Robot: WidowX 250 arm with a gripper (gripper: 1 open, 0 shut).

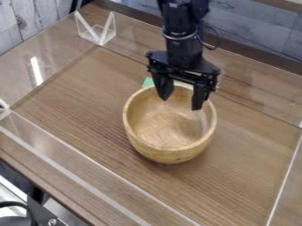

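Note:
A large tan wooden bowl [165, 141] sits in the middle of the table. My black gripper [182, 92] is over the back rim of the bowl, its fingers apart and open, with nothing clear between them. A small green object [148, 82] lies behind the bowl on the left, partly hidden by the bowl and my gripper. Most of the bowl's inside shows pale and bare.
The wooden table [71, 115] is largely clear left, right and in front of the bowl. A clear plastic piece [98, 28] stands at the back left. A black cable lies at the bottom left corner, off the table.

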